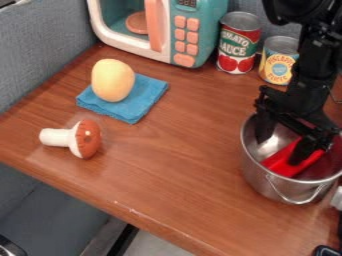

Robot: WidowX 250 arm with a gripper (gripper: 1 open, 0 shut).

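Note:
My black gripper (291, 132) reaches down from the upper right into a metal pot (274, 182) at the right edge of the wooden table. Inside the pot, under the fingers, lies a long red object (287, 160). The fingertips are dark and overlap it, so I cannot tell whether they are open or closed on it.
A toy mushroom (71, 139) lies at the left, behind it an egg (112, 80) on a blue cloth (140, 100). A teal toy microwave (191, 35) and two cans (238, 45) stand at the back. The table's middle is clear.

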